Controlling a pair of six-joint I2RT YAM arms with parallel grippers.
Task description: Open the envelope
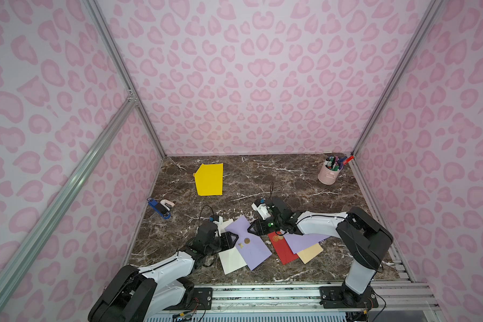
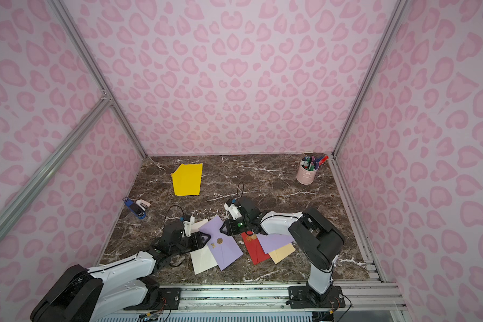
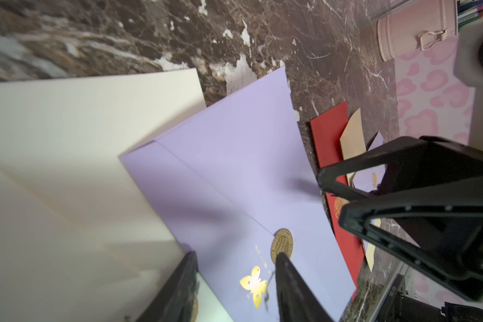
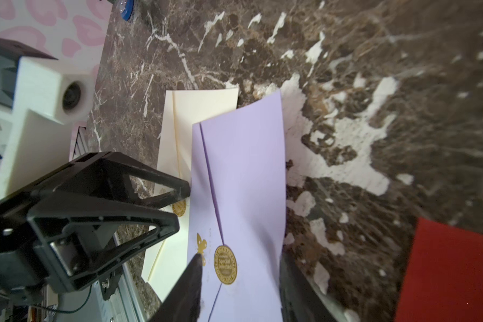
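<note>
A lavender envelope (image 1: 250, 244) with a gold round seal lies slanted over a cream envelope (image 1: 232, 260), its flap side up. My left gripper stands at its left edge, with a clear gap between its fingers. At the opposite long edge is my right gripper, also with its fingers apart; that edge bows upward near the finger (image 4: 292, 279) on the right. In the left wrist view the seal (image 3: 281, 245) appears closed down over the flap's tip. Whether the fingertips touch the paper cannot be told.
To the right lie a red envelope (image 1: 281, 250), a tan one (image 1: 310, 253) and another lavender one (image 1: 306, 241), partly under the right arm. A yellow envelope (image 1: 209, 179), a blue stapler (image 1: 158, 208) and a pink pen cup (image 1: 328, 175) stand farther back. The back middle is clear.
</note>
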